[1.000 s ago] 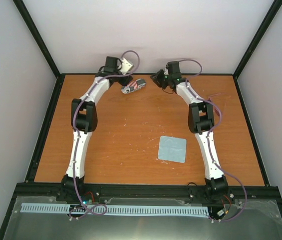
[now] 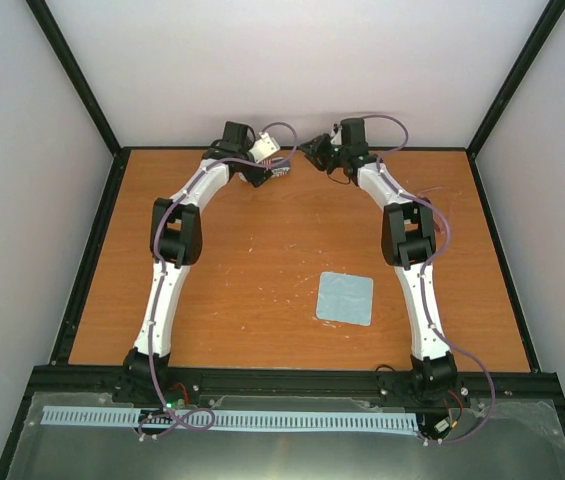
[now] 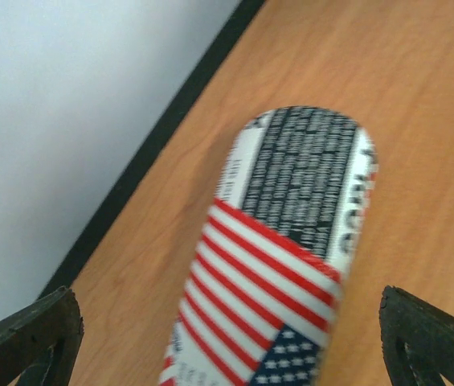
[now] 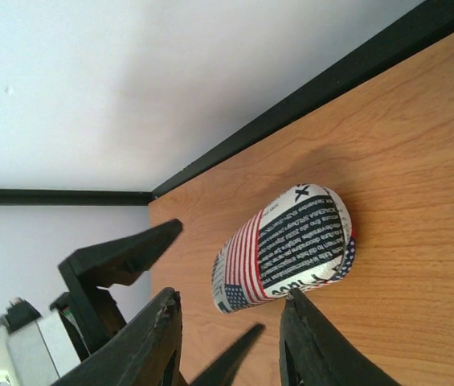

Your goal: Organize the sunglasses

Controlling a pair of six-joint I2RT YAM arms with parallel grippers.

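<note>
A sunglasses case point(image 4: 291, 245) printed with stars, stripes and dark text lies flat near the back edge of the wooden table, under my left arm in the top view. My left gripper stands open over it, the case point(image 3: 263, 249) between its fingertips as seen from above, not gripped. My right gripper is at the back right of the case, part open with nothing visible between its fingers. No separate sunglasses are visible.
A pale blue cloth point(image 2: 344, 298) lies at the front right of the table point(image 2: 262, 260). The back wall point(image 2: 302, 70) is close behind both grippers. The middle of the table is clear.
Since about a second ago my left gripper has moved right and forward over the case, largely covering it in the top view. My right arm has shifted slightly right.
</note>
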